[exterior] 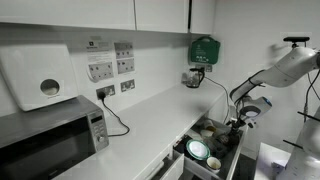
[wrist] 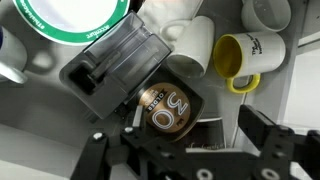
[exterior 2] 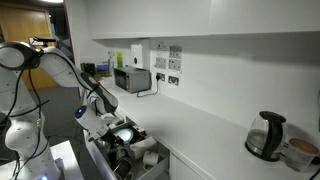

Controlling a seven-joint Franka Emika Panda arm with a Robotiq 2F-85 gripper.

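Note:
My gripper is open in the wrist view, its dark fingers spread wide at the lower part of the picture with nothing held between them. Below it, inside an open drawer, lies a dark mug with a round print marked 30 (wrist: 170,108). Against that sits a grey rectangular container (wrist: 118,68). A white mug (wrist: 250,58) with a yellow inside and handle lies on the right, beside another white mug (wrist: 192,45). At the upper left is a white plate with a green rim (wrist: 70,15). In exterior view 1 the gripper (exterior: 236,124) reaches down at the drawer's right end; its fingertips are hard to make out.
Another white cup (wrist: 266,14) and part of a white mug (wrist: 10,58) are near the wrist view's edges. The drawer wall (exterior 2: 160,172) encloses the crowded items. A microwave (exterior: 55,145) stands on the counter, whose middle (exterior: 150,115) is clear. A kettle (exterior 2: 265,135) stands far right.

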